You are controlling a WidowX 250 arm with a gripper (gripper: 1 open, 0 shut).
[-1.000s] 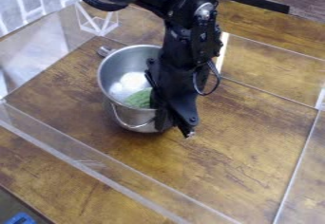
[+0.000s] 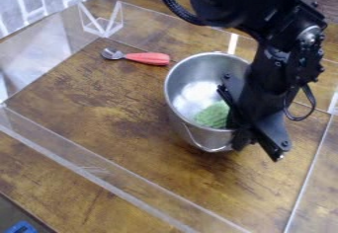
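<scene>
A steel pot [image 2: 191, 85] with a green item [image 2: 211, 116] inside stands on the wooden surface in the middle of the camera view. My black gripper [image 2: 240, 128] is down at the pot's right side, over its near rim, largely covering that side. The fingertips are dark and crowded against the pot, so I cannot see whether anything is between them. A small utensil with a red handle [image 2: 148, 57] lies to the upper left of the pot, apart from it.
Clear plastic walls [image 2: 38, 51] border the wooden surface [image 2: 87, 128]. The wood left of and in front of the pot is bare. A blue object [image 2: 16, 226] sits at the bottom-left corner.
The arm and the pot have moved together to the right, uncovering more of the red-handled utensil and the bare wood on the left.
</scene>
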